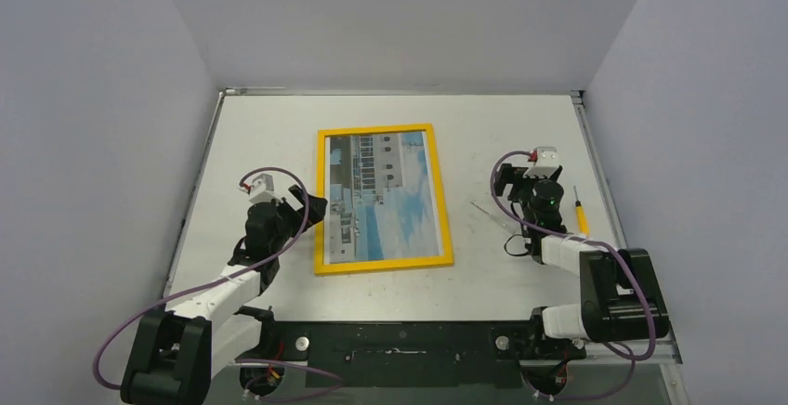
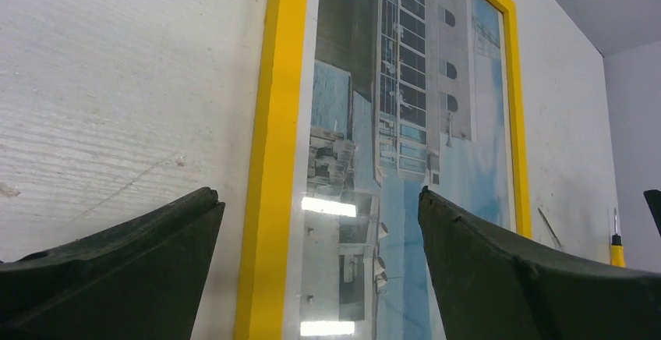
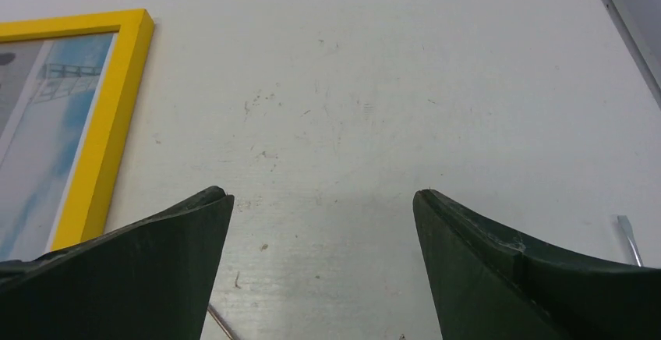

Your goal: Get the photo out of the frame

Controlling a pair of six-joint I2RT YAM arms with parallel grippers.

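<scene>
A yellow picture frame (image 1: 444, 191) lies flat at the middle of the table, with a photo (image 1: 395, 210) of a building and blue sky inside it. Light strips reflect off the photo's clear cover (image 2: 331, 207) in the left wrist view. My left gripper (image 1: 314, 208) is open above the frame's left side, which shows in the gap between its fingers. Over bare table, right of the frame, my right gripper (image 1: 511, 180) stands open and empty. The frame's upper right corner (image 3: 136, 24) appears in the right wrist view.
A yellow-handled screwdriver (image 1: 582, 215) lies by the table's right edge. Between the picture frame and the right arm is a thin metal tool (image 1: 486, 212). Bare table (image 1: 372, 295) shows in front of the frame.
</scene>
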